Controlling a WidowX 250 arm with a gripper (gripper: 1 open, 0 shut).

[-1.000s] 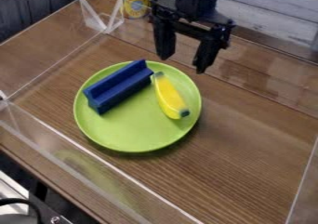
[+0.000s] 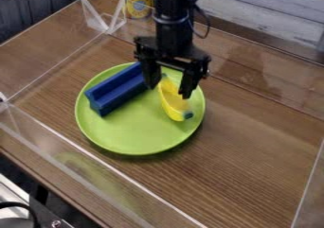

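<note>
My black gripper (image 2: 169, 78) hangs open over the upper part of a green plate (image 2: 127, 130), one finger on each side of a yellow banana-like object (image 2: 175, 104), whose upper end is partly hidden by it. A dark blue block (image 2: 116, 87) lies diagonally on the plate's left side, beside the gripper. Whether the fingers touch the yellow object I cannot tell.
A can (image 2: 135, 2) stands at the back, left of the arm. The wooden table (image 2: 247, 156) is clear to the right and in front of the plate. A black cable lies at the front left corner.
The gripper has come down and forward from behind the plate to over the yellow object. The plate and the things on it look unmoved.
</note>
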